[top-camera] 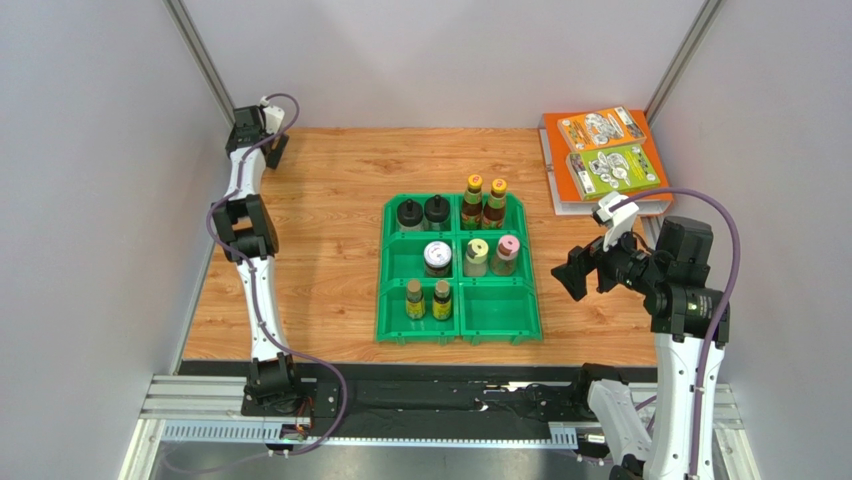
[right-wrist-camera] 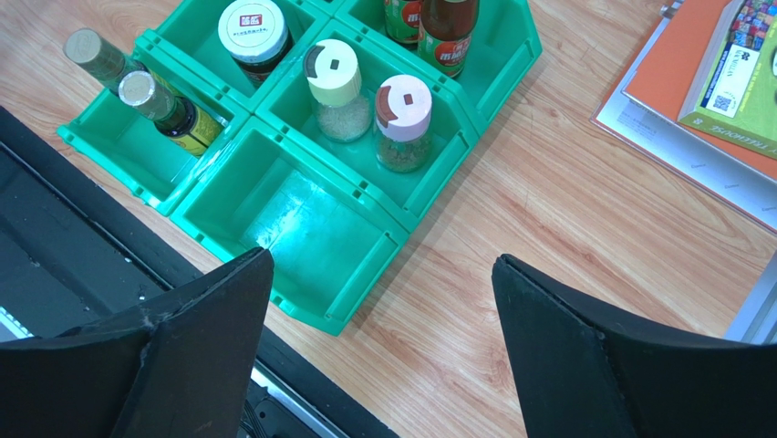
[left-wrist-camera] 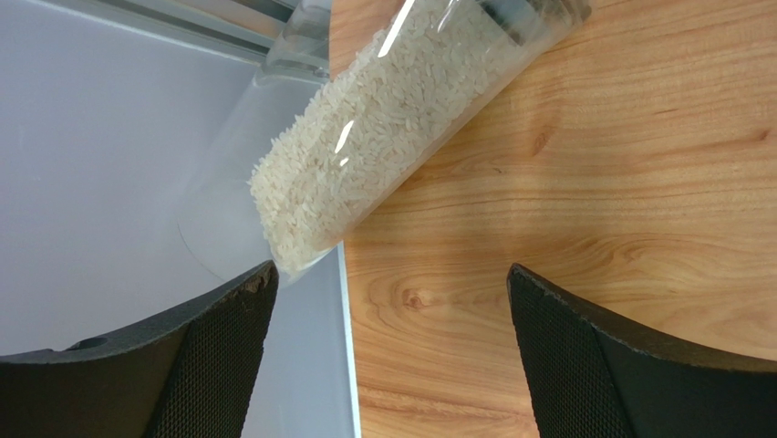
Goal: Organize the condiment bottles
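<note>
A clear container of rice (left-wrist-camera: 383,119) lies on its side against the left wall in the left wrist view, beyond the open fingers of my left gripper, which reaches to the table's back-left corner. A green six-compartment organizer (top-camera: 497,310) holds pairs of black-capped jars (top-camera: 410,215), yellow-capped bottles (top-camera: 472,210), shakers (top-camera: 505,255) and small yellow-label bottles (top-camera: 441,305), plus one white-lidded jar (top-camera: 437,258). Its front-right compartment is empty. My right gripper hangs open over the table right of the organizer, with nothing between its fingers.
Stacked boxes and books (top-camera: 612,165) occupy the back-right corner. The wood table (top-camera: 340,170) is clear in the middle and left of the organizer. Walls close in on the back and both sides.
</note>
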